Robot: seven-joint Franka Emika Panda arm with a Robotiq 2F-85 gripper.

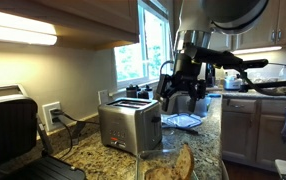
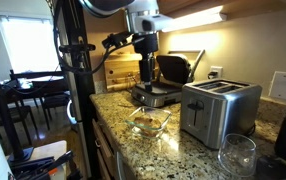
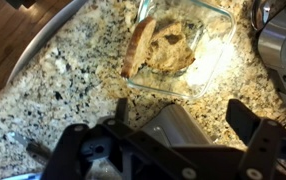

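My gripper stands open over the counter, its two dark fingers (image 3: 245, 120) spread wide with nothing held between them. A clear glass dish (image 2: 150, 121) with bread (image 3: 170, 48) in it lies beyond the fingertips in the wrist view; one slice is flat, another leans on edge. In exterior view 1 the bread (image 1: 171, 166) shows at the bottom edge. The silver toaster (image 2: 218, 107) is beside the dish. A silvery surface (image 3: 178, 127) below and between the fingers looks like part of it.
A black-and-silver press (image 2: 157, 94) stands behind the dish. An empty drinking glass (image 2: 238, 155) sits in front of the toaster. Cables run along the wall near the outlet (image 1: 52, 114). Speckled counter (image 3: 73, 95) lies bare to the left of the dish in the wrist view.
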